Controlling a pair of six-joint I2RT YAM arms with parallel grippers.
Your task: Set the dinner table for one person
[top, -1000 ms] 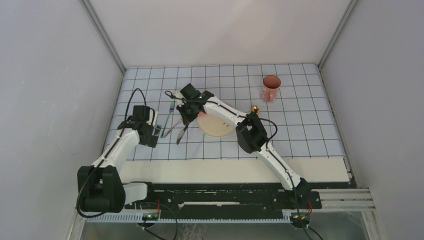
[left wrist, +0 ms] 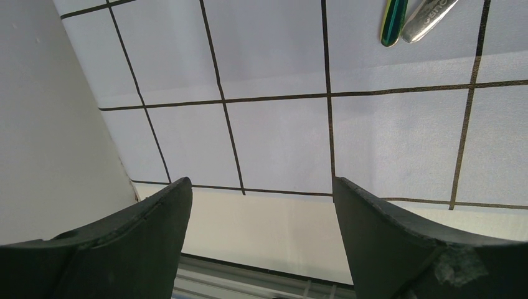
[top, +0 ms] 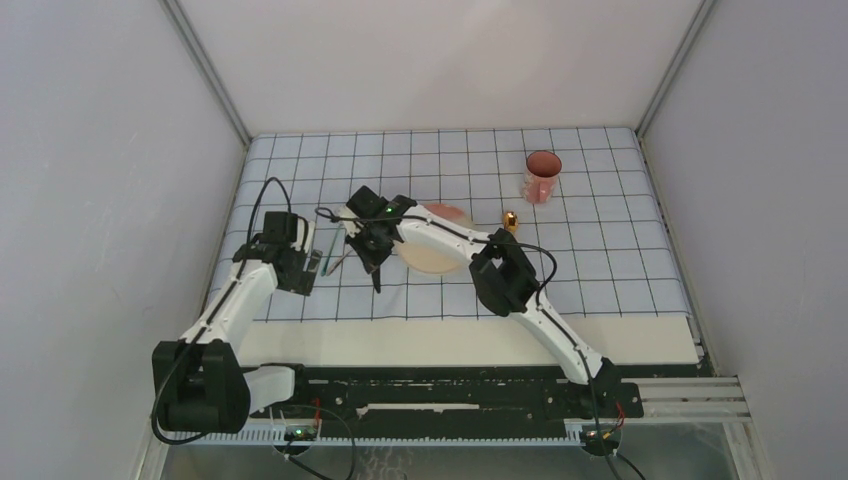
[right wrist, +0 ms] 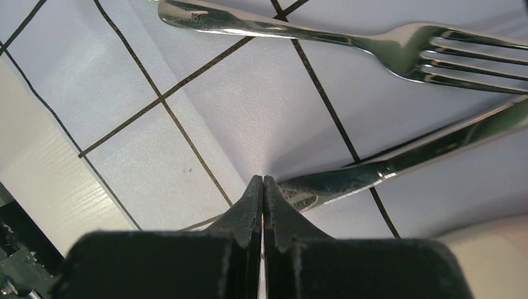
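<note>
My right gripper is shut, nothing visible between its fingers. Its tips are at the end of the silver knife blade (right wrist: 336,185); whether they touch it I cannot tell. From above, the knife (top: 377,283) lies nearly upright in the picture, left of the round pale plate (top: 432,260), which the right arm partly covers. Left of the knife is a silver fork (right wrist: 398,50), and beyond it a green-handled utensil (top: 330,252). Over the grid's left side, my left gripper stands open and empty; the green handle (left wrist: 393,23) and a silver handle (left wrist: 428,20) show ahead.
A pink mug (top: 540,182) stands at the back right, and a small gold-coloured object (top: 510,220) sits between mug and plate. Free grid (top: 610,260) lies to the right. A wall (left wrist: 50,137) rises close to the left gripper.
The right gripper has moved toward the front and slightly left. The knife has turned from slanted to nearly upright, its near end shifting right. The left arm has hardly moved.
</note>
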